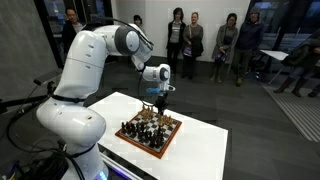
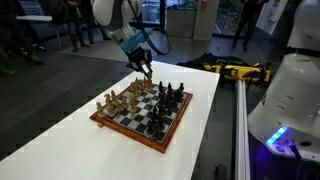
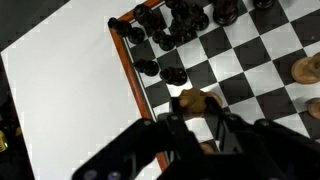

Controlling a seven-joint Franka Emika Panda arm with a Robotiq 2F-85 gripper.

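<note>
My gripper is shut on a light wooden chess piece [image 3: 196,101], whose rounded top shows between the fingertips in the wrist view. Its lower part is hidden there, and whether its base touches the board cannot be told. In exterior view 2, the gripper [image 2: 148,72] points down over the far edge of the chessboard [image 2: 125,133], among the light pieces [image 2: 118,102]. Exterior view 1 has the gripper [image 1: 163,103] above the board's far side. Dark pieces [image 1: 142,133] crowd the near side in that view.
The white table [image 1: 198,147] is bare to the right of the board. Dark pieces [image 3: 174,75] stand close to the fingers in the wrist view, with other light pieces [image 3: 304,70] at its right. Several people [image 1: 195,40] stand well behind the table.
</note>
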